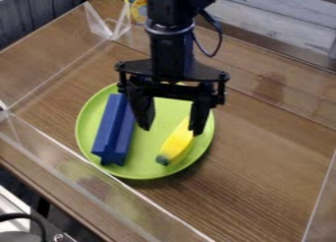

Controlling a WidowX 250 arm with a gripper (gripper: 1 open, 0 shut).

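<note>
My black gripper (171, 110) hangs open over a green plate (148, 166), its two fingers pointing down with nothing visible gripped between them. A blue elongated block (112, 134) lies on the left of the plate. A yellow banana-like object (176, 145) lies on the right of it, just below my right finger and partly hidden by it.
Wooden table surface (262, 167) is clear to the right. A small can (137, 8) stands at the back, partly behind my arm. A pale plank wall runs along the back right, and a dark cable is at the lower left.
</note>
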